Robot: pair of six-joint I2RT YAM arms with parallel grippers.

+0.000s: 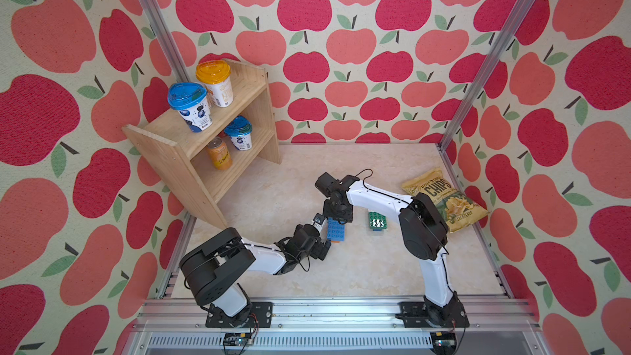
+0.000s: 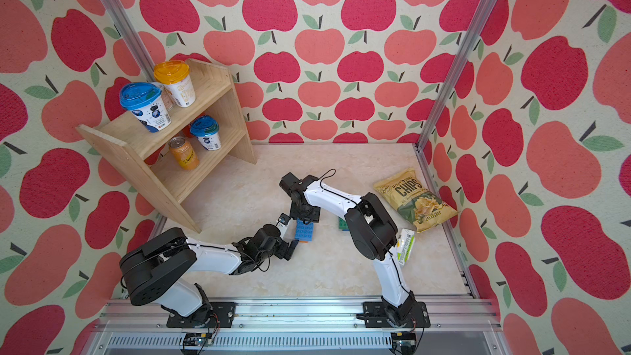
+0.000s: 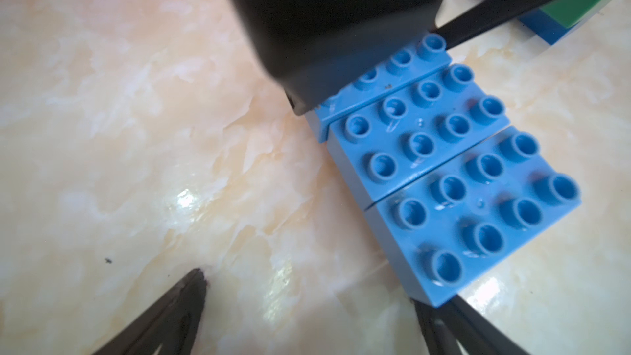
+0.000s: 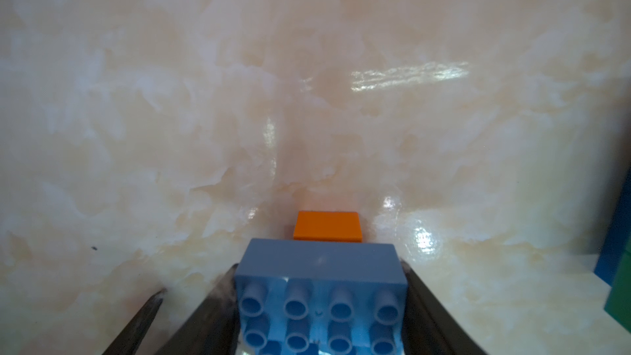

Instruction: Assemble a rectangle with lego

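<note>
A row of light blue studded bricks [image 3: 453, 125] lies edge to edge just off the tabletop's middle. My right gripper is shut on the blue brick [image 4: 322, 259] at the row's far end, with one finger pressed to each side. Part of an orange brick [image 4: 327, 226] shows past that blue brick, lower down. My left gripper [image 1: 322, 235] stands open left of the row, its fingers [image 3: 172, 315] wide apart with bare table between. One of its fingertips is close under the near blue brick; whether they touch is hidden.
A block of green and dark blue bricks [image 1: 377, 221] sits to the right. A chips bag [image 1: 445, 198] lies at the far right, and a wooden shelf [image 1: 197, 177] with cups and a can stands at left. Front and back table areas are clear.
</note>
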